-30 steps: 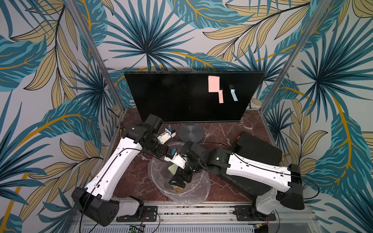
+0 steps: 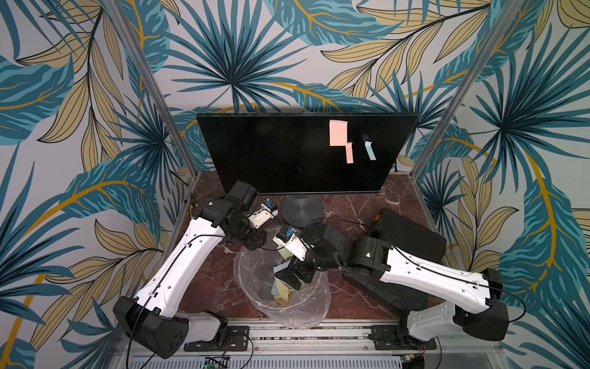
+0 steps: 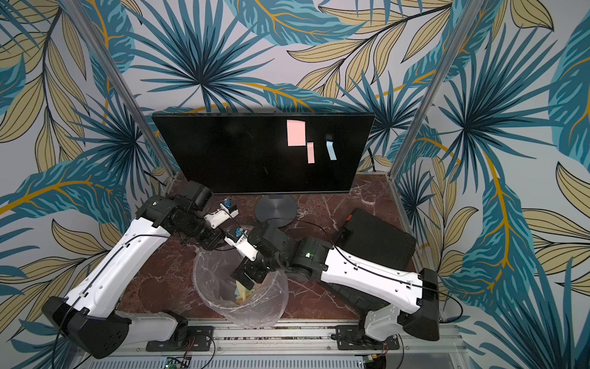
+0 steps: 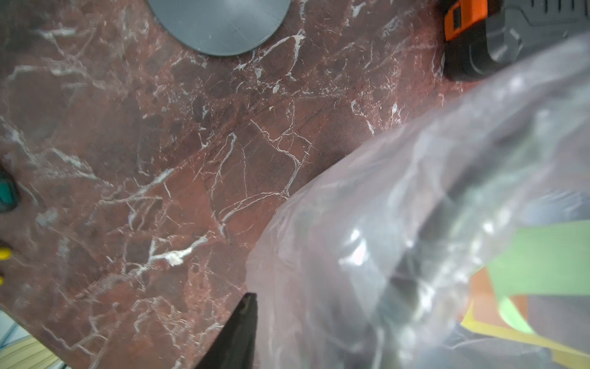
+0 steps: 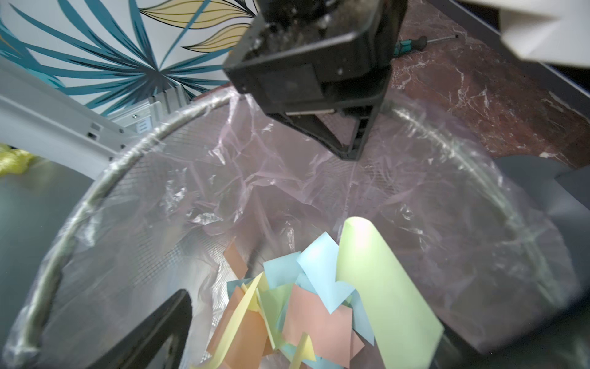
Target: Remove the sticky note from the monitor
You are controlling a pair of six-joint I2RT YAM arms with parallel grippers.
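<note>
The black monitor (image 2: 276, 153) at the back carries a pink square note (image 2: 338, 132), a narrow pink strip (image 2: 349, 153) and a narrow blue strip (image 2: 370, 150). My left gripper (image 2: 258, 236) hangs at the left rim of a bin with a clear plastic liner (image 3: 209, 289); whether the gripper is open or shut is hard to see. My right gripper (image 2: 292, 276) is down over the bin, open, its fingers mostly out of focus or cut off in the right wrist view. Inside the bin lie several coloured notes (image 5: 316, 323), and a long pale green one (image 5: 384, 295) is stuck to my right gripper's finger.
A black case (image 2: 405, 240) lies on the marble table at the right. The monitor's round stand (image 2: 301, 212) is behind the bin. A screwdriver (image 5: 410, 46) lies on the table.
My right arm has risen and shifted right and slightly toward the back over the bin. The left arm and the notes on the monitor look unchanged.
</note>
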